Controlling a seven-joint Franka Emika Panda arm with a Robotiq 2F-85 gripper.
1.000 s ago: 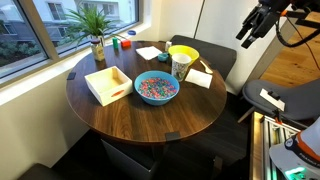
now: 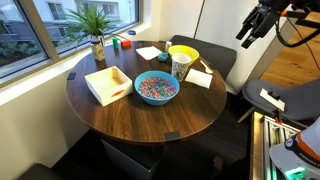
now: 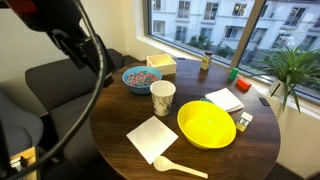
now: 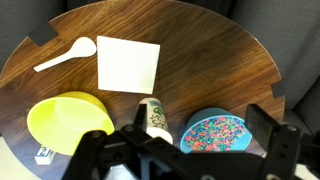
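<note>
High above the round wooden table hangs my gripper, open, its two fingers wide apart with nothing between them. In exterior view 1 the gripper (image 2: 246, 36) is at the upper right, clear of everything on the table. Beneath it, the wrist view shows a patterned white cup (image 4: 157, 117), a yellow bowl (image 4: 70, 118) on the left and a blue bowl of small colourful pieces (image 4: 216, 132) on the right, partly covered by the gripper. A white square sheet (image 4: 128, 66) lies flat beside a pale spoon (image 4: 66, 54).
An open cream box (image 2: 108, 85) stands near the window side. A potted plant (image 2: 92, 23), a red item (image 2: 126, 42) and other small things line the far edge. The table's near part (image 2: 150, 122) is bare.
</note>
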